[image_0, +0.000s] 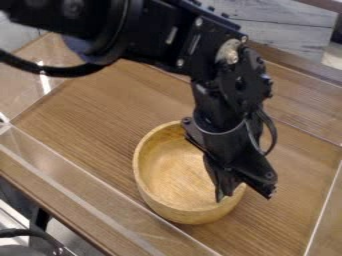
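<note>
The black gripper (238, 178) hangs low over the right part of a yellow oval bowl (163, 170) on the wooden table. Its body covers much of the bowl's back and right side. Whether anything is between its fingers cannot be made out.
Bare wooden table (94, 120) lies to the left of the bowl and to the right. A light grey board (287, 30) runs along the back. Cables cross the lower left corner.
</note>
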